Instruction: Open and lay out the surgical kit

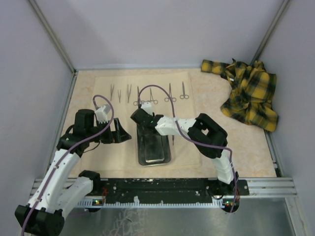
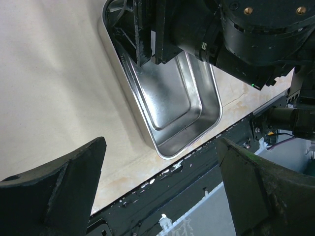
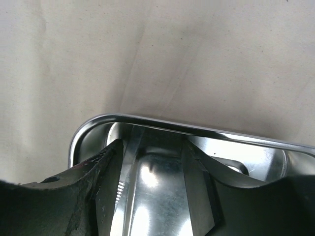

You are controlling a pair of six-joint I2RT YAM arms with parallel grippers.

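Observation:
The steel tray [image 1: 154, 155] sits on the beige cloth [image 1: 110, 157]. Over its far end my right gripper is part open, its fingertips down at the tray beside a thin ridged metal item [image 3: 119, 194] along the inside wall; whether it touches it I cannot tell. My left gripper stands open left of the tray, empty. Scissor-like instruments [image 1: 183, 95] and tweezers [image 1: 112, 92] lie in a spaced row along the cloth's back. A slender instrument lies right of the tray, partly hidden by my right arm.
A yellow-and-black plaid cloth [image 1: 248, 98] lies bunched at the back right of the table. The cloth left of the tray is clear apart from my left arm above it. The table's front edge [image 2: 142, 196] runs just before the tray.

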